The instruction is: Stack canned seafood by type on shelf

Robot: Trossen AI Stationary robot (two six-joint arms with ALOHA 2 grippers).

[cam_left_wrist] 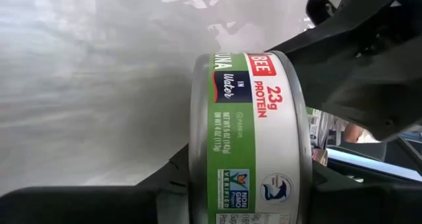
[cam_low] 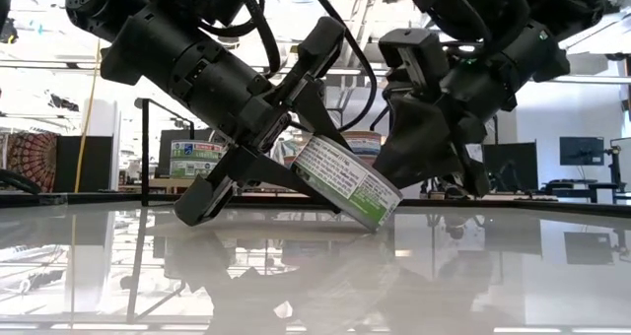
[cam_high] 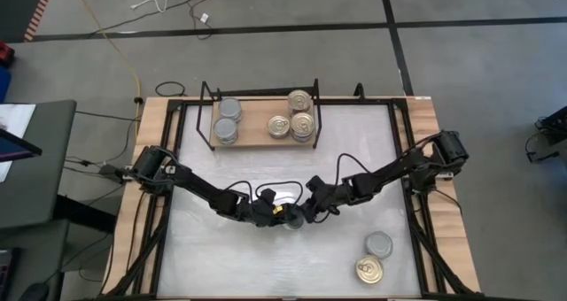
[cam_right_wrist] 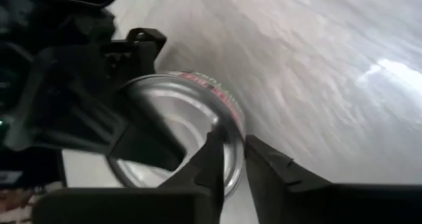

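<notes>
A tuna can [cam_left_wrist: 227, 132] with a green and white label is held by my left gripper, one finger on each side. In the low view the same can [cam_low: 345, 182] is tilted, its lower edge close to the table. My right gripper is at the can's rim, its fingers parted by a narrow gap. The wooden shelf [cam_high: 252, 135] holds silver-topped cans [cam_high: 228, 119] on its left and gold-topped cans [cam_high: 302, 124] on its right. From above, the arms mostly hide the held can.
A silver-topped can [cam_high: 378, 243] and a gold-topped can [cam_high: 369, 268] stand close together at the table's front right. Bare white tabletop [cam_high: 213, 266] lies to the front left. A black frame [cam_high: 318, 115] borders the shelf. The two grippers are very close to each other.
</notes>
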